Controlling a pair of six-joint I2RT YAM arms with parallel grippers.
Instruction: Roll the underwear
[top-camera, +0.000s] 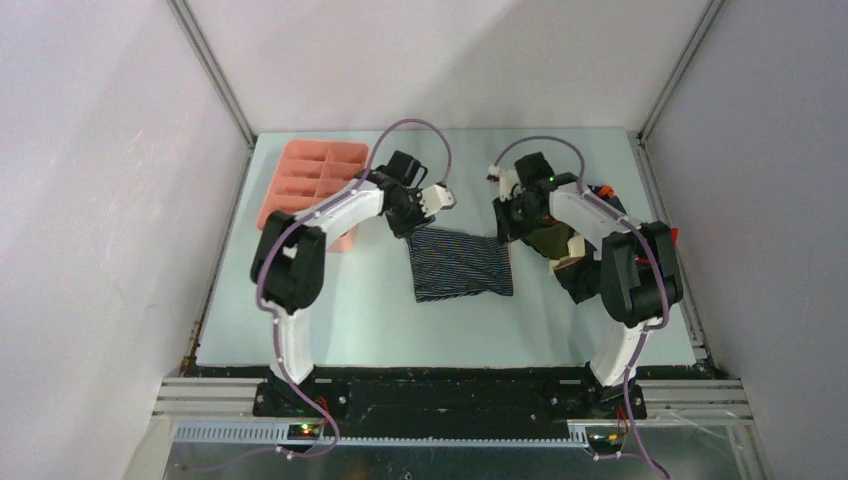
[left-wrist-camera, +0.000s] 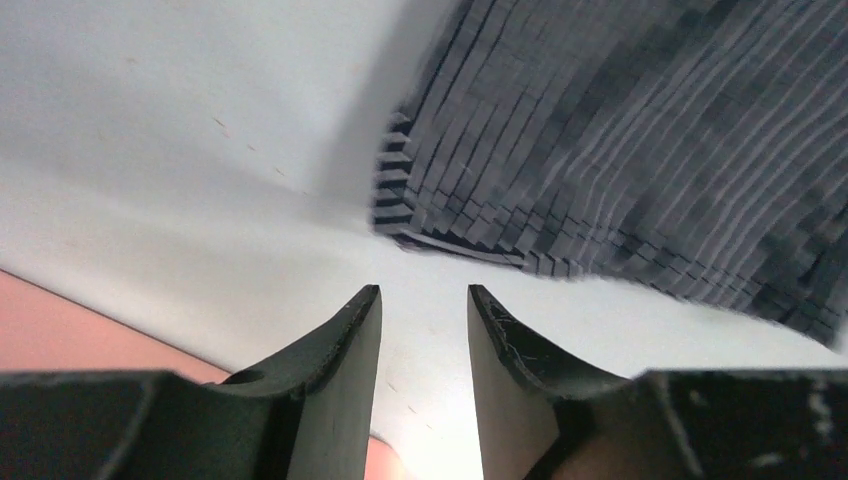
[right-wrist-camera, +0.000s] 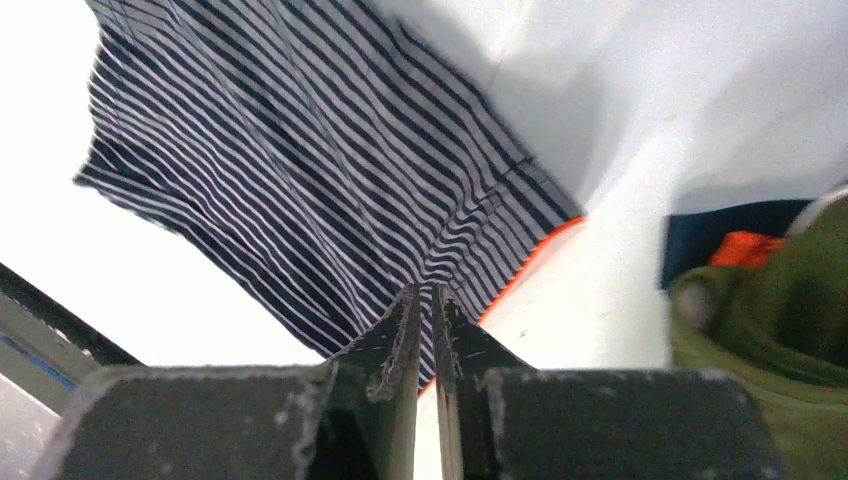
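Note:
The dark, thinly striped underwear (top-camera: 460, 265) lies spread as a rough rectangle mid-table. My left gripper (top-camera: 408, 232) is at its far left corner; in the left wrist view its fingers (left-wrist-camera: 340, 385) stand apart over bare table, with the cloth (left-wrist-camera: 600, 150) beyond their tips. At the far right corner is my right gripper (top-camera: 504, 238). Its fingertips (right-wrist-camera: 408, 310) are together over the striped cloth (right-wrist-camera: 300, 170), near an edge trimmed in orange. Whether any fabric is pinched there cannot be made out.
A salmon-coloured compartment tray (top-camera: 300, 185) stands at the back left, close to the left arm. Crumpled clothes (top-camera: 575, 265) in several colours are heaped under the right arm. The table's front strip is clear.

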